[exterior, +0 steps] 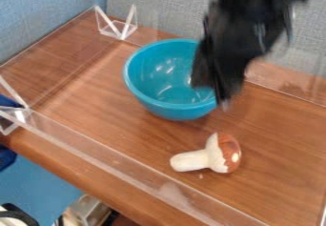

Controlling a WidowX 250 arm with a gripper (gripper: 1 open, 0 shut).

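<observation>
My dark gripper [211, 87] is blurred in the upper right, its lower tips over the right part of a turquoise bowl [151, 91]; whether it is open or shut is unclear. A toy mushroom [209, 155] with a white stem and reddish cap lies on its side on the wooden surface [102, 115], below and right of the bowl, apart from the gripper.
Clear low walls edge the surface, with white brackets [117, 30] at the back left. Grey-blue padded walls stand behind and left. The surface left of the bowl and right of the mushroom is clear.
</observation>
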